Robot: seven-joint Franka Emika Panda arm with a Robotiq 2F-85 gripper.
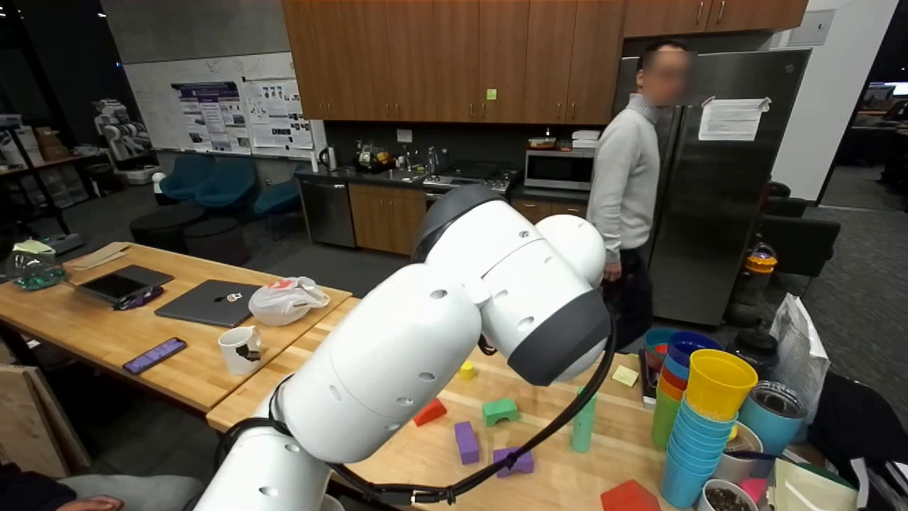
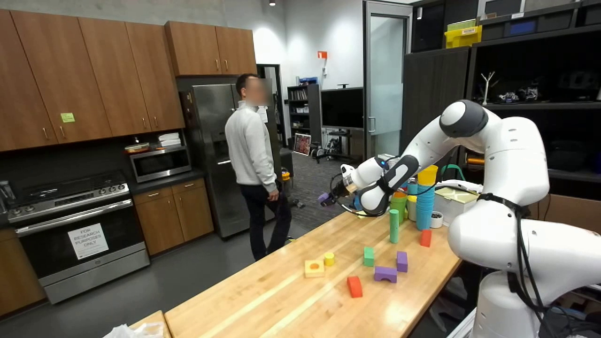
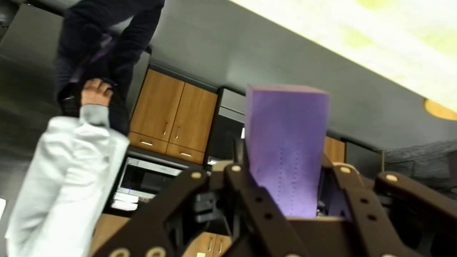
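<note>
A purple block (image 3: 287, 145) is clamped between the dark fingers of my gripper, filling the gap in the wrist view. In exterior view 2 the gripper (image 2: 329, 197) with the purple block is held up by the table's far edge, left of the cups. Exterior view 1 hides the gripper behind the arm. Loose on the table lie a purple arch (image 2: 386, 274), another purple block (image 2: 401, 261), a green block (image 2: 368, 257), a red block (image 2: 355, 286), a yellow square with a hole (image 2: 314, 268) and a small yellow cylinder (image 2: 329, 258).
A tall green cylinder (image 2: 394, 226) stands on the table near stacked blue cups (image 1: 695, 438) and a yellow cup (image 1: 721, 380). Another red block (image 1: 630, 497) lies near them. A person (image 2: 250, 163) is beyond the table. The table's near-left part in exterior view 2 is clear.
</note>
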